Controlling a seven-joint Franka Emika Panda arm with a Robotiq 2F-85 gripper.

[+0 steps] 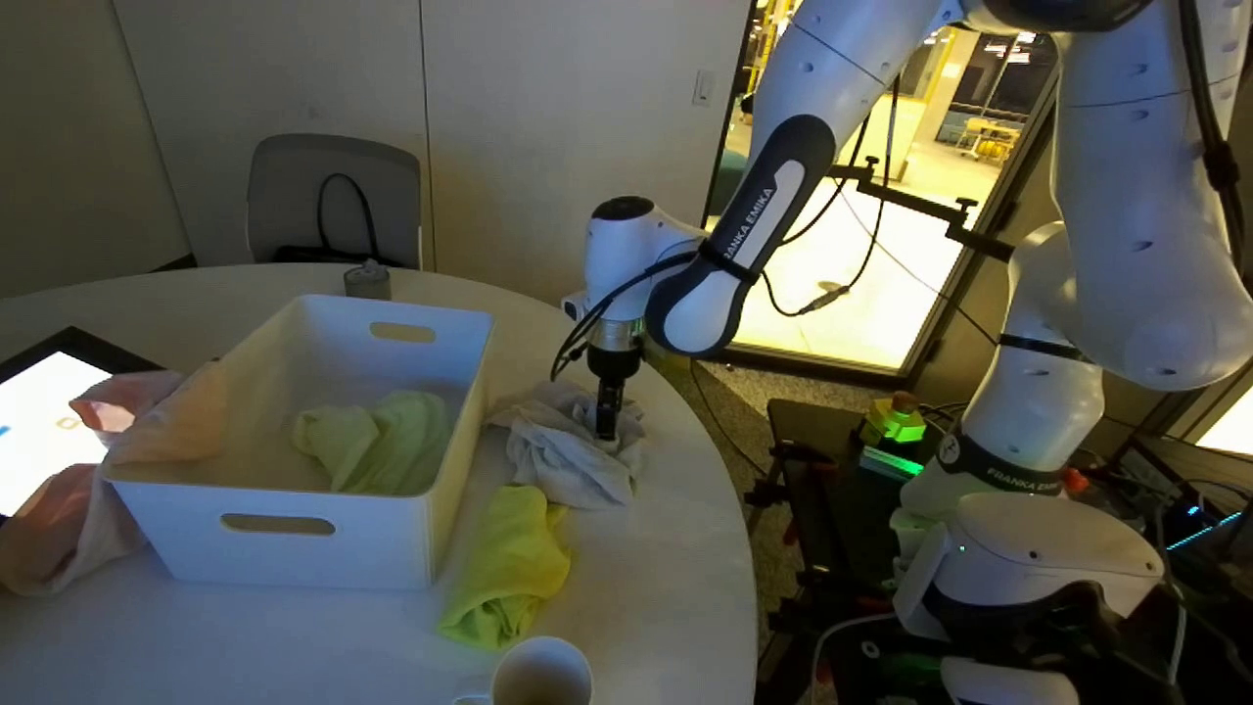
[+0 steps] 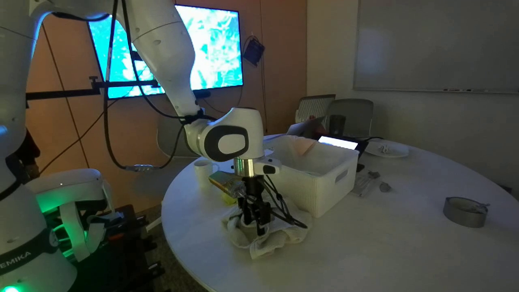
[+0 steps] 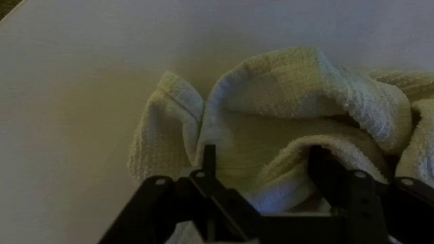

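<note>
A crumpled grey-white cloth [image 1: 566, 452] lies on the table, right of the white bin. My gripper [image 1: 607, 433] points down into it. Up close, the fingers stand apart with folds of the cloth [image 3: 280, 87] between and beneath them. The left fingertip [image 3: 209, 156] shows over the cloth, while the right one is partly hidden by a raised fold. From the other side, the gripper [image 2: 261, 229] is low over the same cloth [image 2: 287, 233]. A yellow-green cloth [image 1: 517, 564] sits nearer the front. Inside the bin [image 1: 323, 546] rests a pale green cloth [image 1: 388, 441].
A pink cloth [image 1: 176, 423] hangs over the bin's left wall, by a lit screen [image 1: 53, 411]. A white mug [image 1: 542, 676] stands at the front edge. Grey tape [image 2: 466, 212] lies on open table, away from the bin.
</note>
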